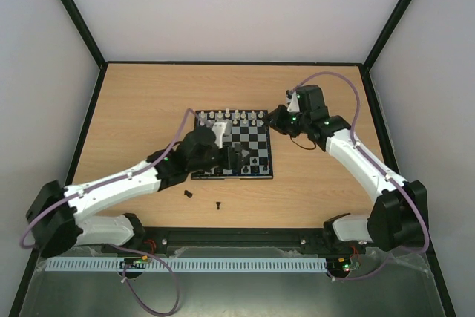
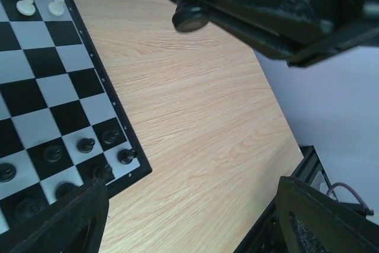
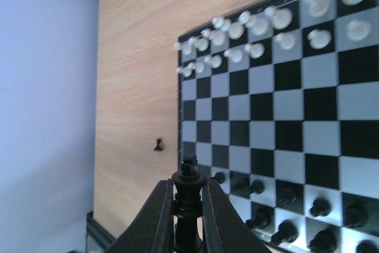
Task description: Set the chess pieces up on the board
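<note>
Held upright in my right gripper, which is shut on it, is a black chess piece (image 3: 188, 208). In the top view that gripper hovers by the far right part of the chessboard (image 1: 247, 139). My left gripper stands open over the board's near right part, with nothing between its fingers. White pieces (image 3: 260, 25) fill the two far rows. Several black pieces (image 2: 86, 145) stand on the two near rows, partly hidden by a left finger (image 2: 77, 223). The held piece's round base (image 2: 190, 19) shows from below in the left wrist view.
Two loose dark pieces, one at the left (image 1: 188, 194) and another (image 1: 218, 205), lie on the wooden table (image 1: 297, 198) before the board. A further dark piece (image 3: 158, 144) is off the board's left side. Table space right of the board is clear.
</note>
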